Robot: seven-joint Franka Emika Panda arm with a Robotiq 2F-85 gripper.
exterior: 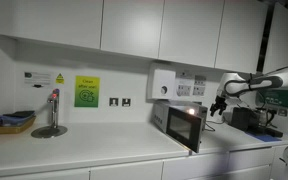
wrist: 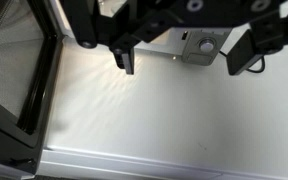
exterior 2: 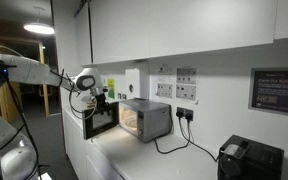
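Note:
The microwave (exterior 2: 156,122) stands on the counter against the wall, its dark door (exterior 2: 101,121) swung wide and its lit inside showing. In exterior view 1 that door (exterior: 183,126) juts toward the counter's front edge. My gripper is open over the pale counter, with a dark finger on each side and nothing between them. Seen from the wrist, the microwave's control knob (wrist: 206,45) lies ahead, while the door (wrist: 12,65) fills the left side. In exterior view 2 the gripper (exterior 2: 98,101) appears near the top of the door; contact cannot be judged.
A black appliance (exterior 2: 250,160) stands farther along the counter, with cables and sockets behind. Wall cupboards (exterior: 134,27) hang overhead. At the far end are a tap (exterior: 53,105) and a blue-and-brown tray stack (exterior: 14,121). Bare counter (exterior: 94,148) stretches between tap and microwave.

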